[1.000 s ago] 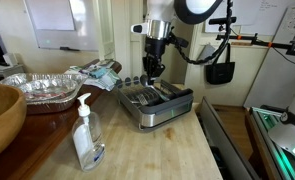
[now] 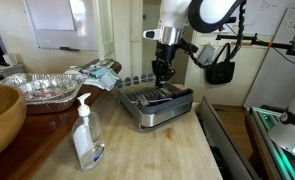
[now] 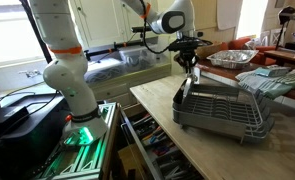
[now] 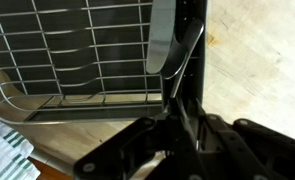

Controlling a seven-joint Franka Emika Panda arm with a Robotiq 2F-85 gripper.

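A grey dish rack [image 2: 159, 105] stands on the wooden counter, its wire floor [image 4: 97, 50] showing in the wrist view. Two shiny metal utensils lie along its side wall: a broad-bladed one [image 4: 162, 32] and a slimmer one [image 4: 188, 45]. My gripper is low over the rack's edge, shut on the near end of the slimmer utensil; its exact grip is dark and partly hidden. From outside, the gripper [image 2: 162, 80] points down into the rack [image 3: 222, 112].
A clear pump bottle [image 2: 87, 135], a foil tray [image 2: 47, 88] and a wooden bowl [image 2: 2, 118] stand to the left. Cloth [image 2: 102, 73] lies behind the rack. Bare counter [image 2: 152, 155] is in front; an open drawer [image 3: 167, 155] holds dark items.
In exterior view 1, my gripper has shifted right and slightly down over the rack since a second ago.
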